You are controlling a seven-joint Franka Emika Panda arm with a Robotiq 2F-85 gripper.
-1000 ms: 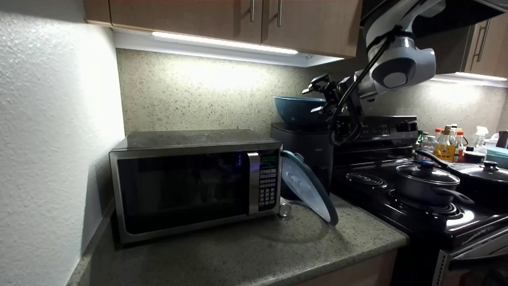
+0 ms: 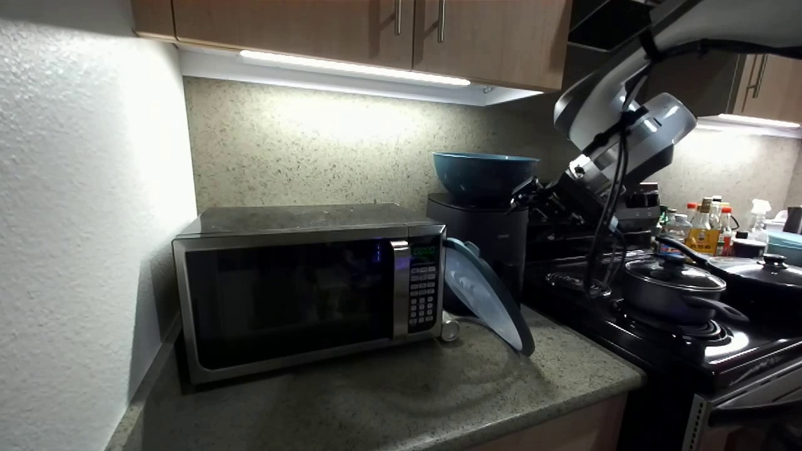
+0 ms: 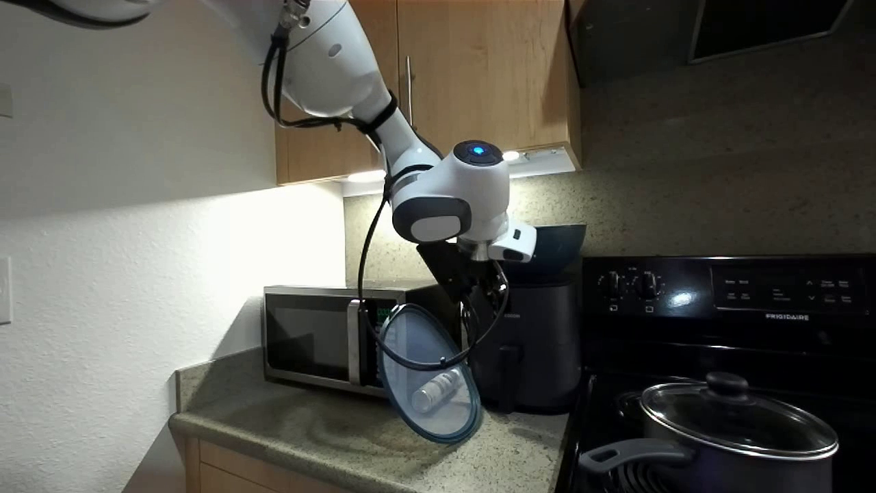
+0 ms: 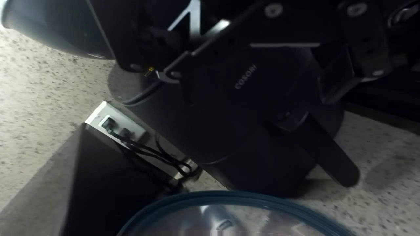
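In the wrist view my gripper stands open, its dark fingers wide apart and nothing held between them. Past them is a black COSORI air fryer, with its handle pointing to the lower right. A blue bowl rests on top of the air fryer; its side shows at the wrist view's upper left. Beside the microwave leans a clear, blue-rimmed lid. Exterior view 2 has the arm's end above this lid in the image, with the fingers hard to make out.
A lidded pot and a pan sit on the stove to the right, with bottles behind. Wooden cabinets hang overhead. A white cylinder shows through the lid. The front counter is clear.
In exterior view 1 the gripper has come down and to the right from its place across the bowl's right side, and the wrist has turned. Bowl, lid and microwave have stayed put.
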